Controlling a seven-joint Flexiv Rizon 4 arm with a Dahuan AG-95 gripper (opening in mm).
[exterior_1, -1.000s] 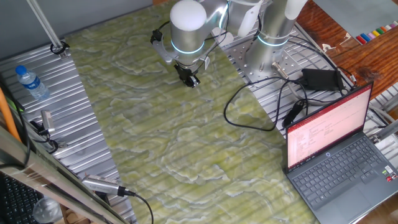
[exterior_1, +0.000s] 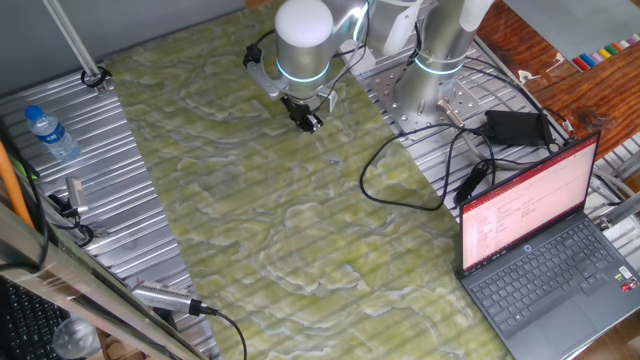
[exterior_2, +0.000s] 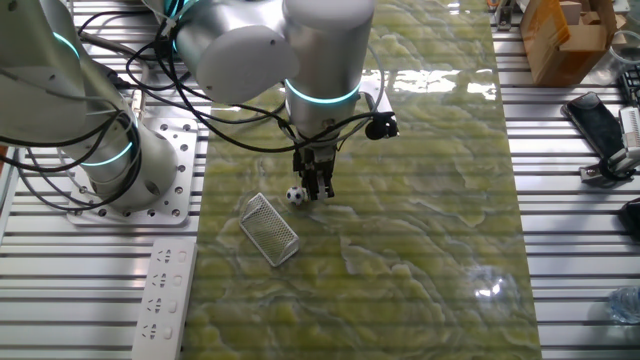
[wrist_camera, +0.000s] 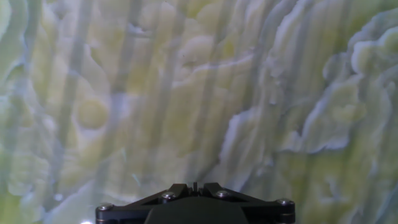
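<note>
My gripper (exterior_2: 320, 195) hangs over the green marbled mat, its fingers pointing down. Close beside it in exterior view 2 is a small black-and-white football-patterned ball (exterior_2: 295, 195); whether they touch cannot be told. A white perforated, grater-like piece (exterior_2: 268, 230) lies slantwise on the mat near the ball. In the wrist view the gripper has its black fingertips drawn together, with nothing visible between them and only mat beyond. Exterior view 1 shows the gripper (exterior_1: 312, 127) near the arm's base, while the ball and white piece cannot be made out there.
Much of the mat (exterior_1: 290, 240) is bare. An open laptop (exterior_1: 545, 270) stands at its right edge, with a looped black cable (exterior_1: 365, 180) reaching onto the mat. A white power strip (exterior_2: 163, 295) lies near the robot base, and a water bottle (exterior_1: 52, 133) stands far left.
In exterior view 1 the gripper has shifted very slightly up the picture, tilting a little. Nothing else has visibly moved.
</note>
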